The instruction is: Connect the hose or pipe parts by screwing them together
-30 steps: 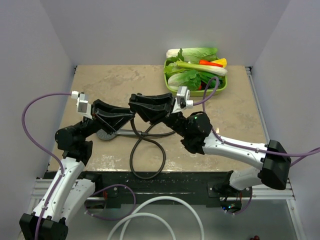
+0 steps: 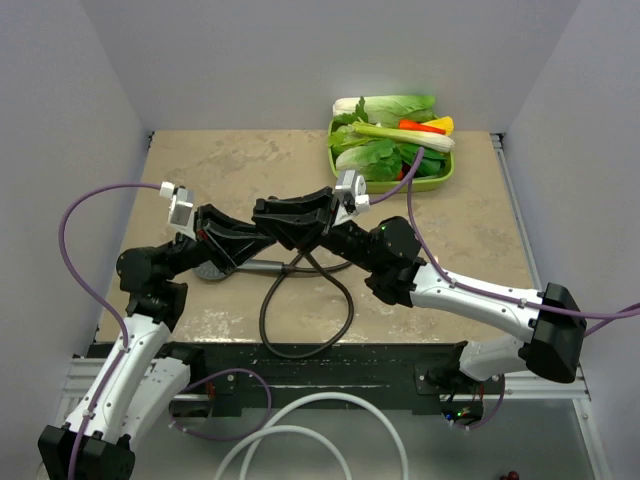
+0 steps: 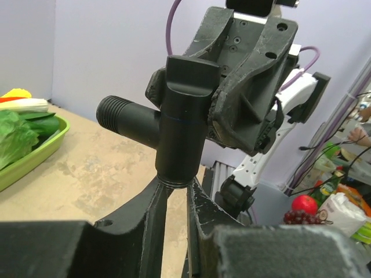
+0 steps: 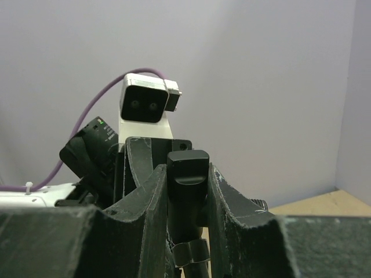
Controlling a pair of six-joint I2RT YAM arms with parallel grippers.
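Both grippers meet above the middle of the board. In the left wrist view a black tee fitting (image 3: 182, 127) with a threaded side port (image 3: 110, 113) sits at the tips of my left gripper, with my right gripper around its upper part. In the right wrist view my right gripper closes on the fitting's top (image 4: 188, 165), with a hose end below it. A dark hose (image 2: 335, 290) hangs and loops over the board beside a shower head (image 2: 215, 270).
A green basket of vegetables (image 2: 390, 180) stands at the back right. Grey walls surround the board (image 2: 480, 220). White tubing (image 2: 330, 398) lies below the front edge.
Both grippers have shifted slightly. The hanging hose loop now reaches farther right than a second ago.
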